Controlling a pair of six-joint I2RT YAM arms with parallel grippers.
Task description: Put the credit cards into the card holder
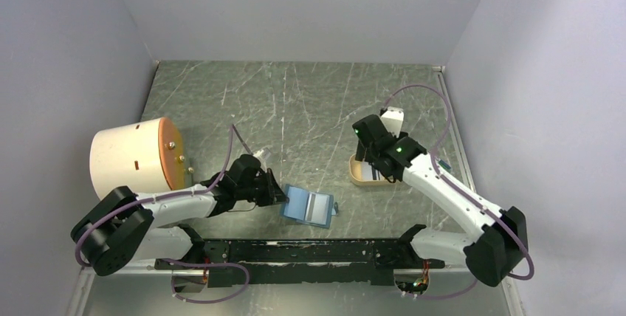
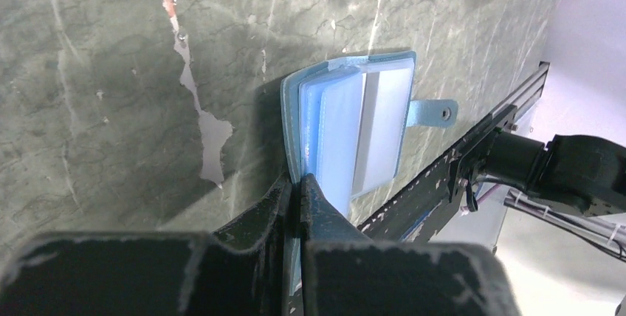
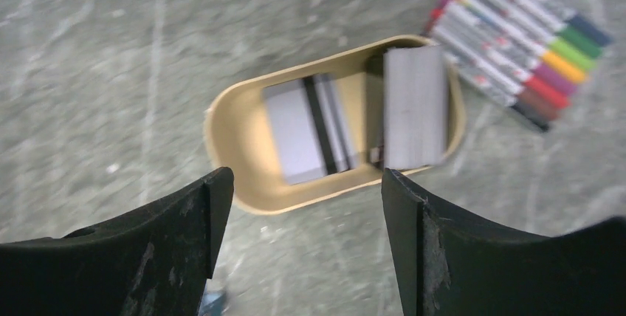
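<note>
The light-blue card holder (image 1: 294, 202) lies opened out near the table's front edge. Its right half shows a white, grey-striped card face (image 2: 387, 120), and a snap tab (image 2: 432, 113) sticks out on the right. My left gripper is shut on the holder's left edge. Within the tan tray (image 3: 255, 194) lies a white card with a black stripe (image 3: 295, 131); whether more cards lie beneath it cannot be told. Over the tray, my right gripper is open, with its fingers apart and nothing held between them.
A pale box-like item (image 3: 415, 109) and something dark fill the tray's right end. Coloured markers (image 3: 524, 43) lie in a row beside the tray. A cream cylinder (image 1: 133, 157) stands at the left. The table's back and middle are bare.
</note>
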